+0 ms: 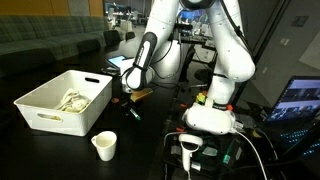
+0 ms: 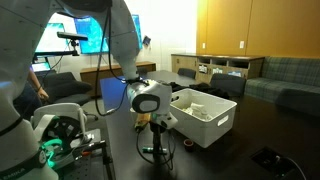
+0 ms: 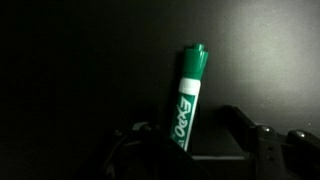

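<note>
A green and white Expo marker (image 3: 187, 100) lies on the dark table, its green cap pointing away from my gripper in the wrist view. The fingers stand apart, one on each side of the marker's body, and the gripper is open. In the first exterior view the marker (image 1: 136, 114) shows as a small green and white spot just below the gripper (image 1: 138, 99). The second exterior view has the marker (image 2: 155, 150) on the table under the gripper (image 2: 160, 132). Contact between fingers and marker cannot be made out.
A white bin (image 1: 55, 119) with crumpled beige cloth (image 1: 73, 101) inside stands beside the arm. A white mug (image 1: 105, 145) is near the table's front. Behind the gripper lies a small round orange-brown item (image 2: 188, 143). Bare table surrounds the marker.
</note>
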